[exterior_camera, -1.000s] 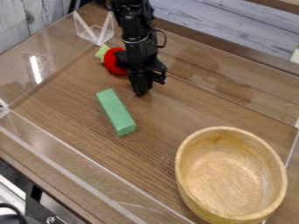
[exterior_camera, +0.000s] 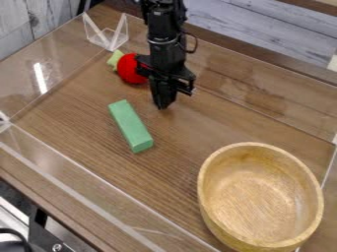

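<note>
My dark gripper reaches down from the top centre to just above the table; it looks shut, though the fingertips are small and dark, with nothing visible held. Directly left of it lies a red round object, with a small light green-yellow piece at its upper left, partly hidden. A green rectangular block lies below and left of the gripper, apart from it.
A large empty yellow bowl takes up the lower right. A clear plastic object stands at the upper left. The middle and right of the wooden table are mostly clear.
My gripper and arm have shifted very slightly since about a second ago. The objects on the table look unmoved.
</note>
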